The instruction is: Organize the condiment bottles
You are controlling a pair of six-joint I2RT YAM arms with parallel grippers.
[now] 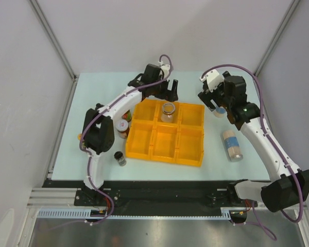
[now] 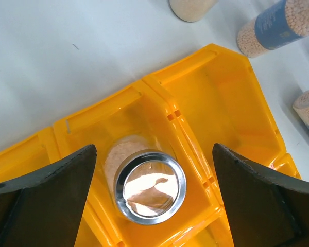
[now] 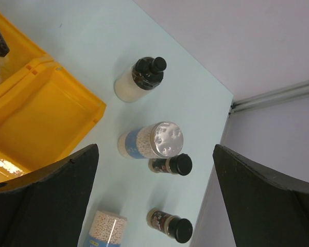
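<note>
A silver-lidded jar (image 1: 168, 112) sits in the back middle compartment of the yellow organizer (image 1: 190, 149), seen leaning in the left wrist view (image 2: 149, 188). Just above and behind it, my left gripper (image 1: 169, 90) is open, with the jar below between its fingers. My right gripper (image 1: 210, 101) hangs open over the table's back right, beside the organizer. Below it in the right wrist view are a black-capped bottle (image 3: 139, 80), a pellet jar (image 3: 150, 140) and two small dark spice bottles (image 3: 170, 164).
A pellet bottle (image 1: 232, 145) lies at front right. Several condiment bottles, including a red-labelled jar (image 1: 122, 128) and a small shaker (image 1: 120, 158), stand left of the organizer, partly hidden by the left arm. The back-left table is fairly clear.
</note>
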